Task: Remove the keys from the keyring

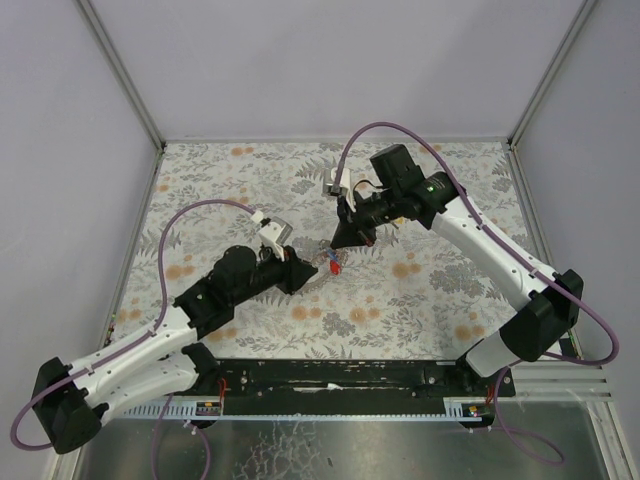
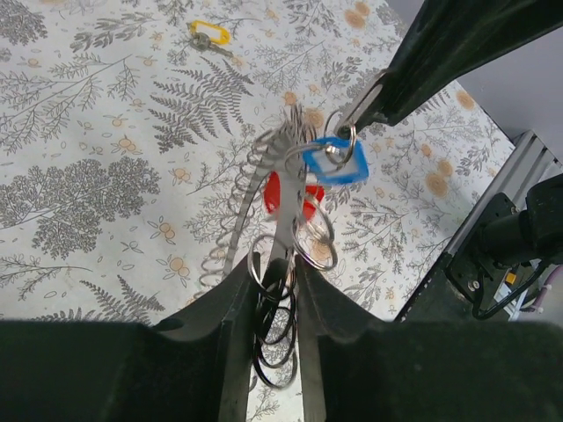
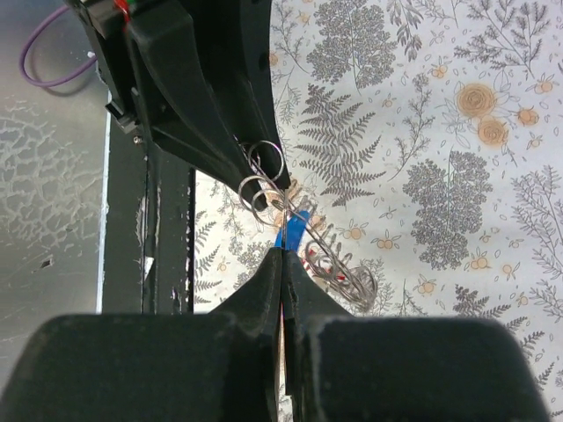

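Note:
The keyring is a bundle of wire rings and a coil (image 2: 295, 167) hanging between my two grippers. A blue tag (image 2: 339, 161) and a red tag (image 2: 303, 200) dangle from it; their keys are too blurred to tell apart. My left gripper (image 1: 304, 272) has its fingers slightly parted, with metal loops (image 2: 274, 303) in and around the gap. Across from it, my right gripper is shut on a thin wire ring (image 3: 284, 220). A key (image 2: 211, 44) with a yellow tag (image 2: 209, 31) lies loose on the patterned table.
The patterned tabletop (image 1: 300, 190) is clear around the loose key. A dark strip with metal fittings (image 1: 335, 375) runs along the table's front edge. Grey walls (image 1: 330, 70) close off the back and sides.

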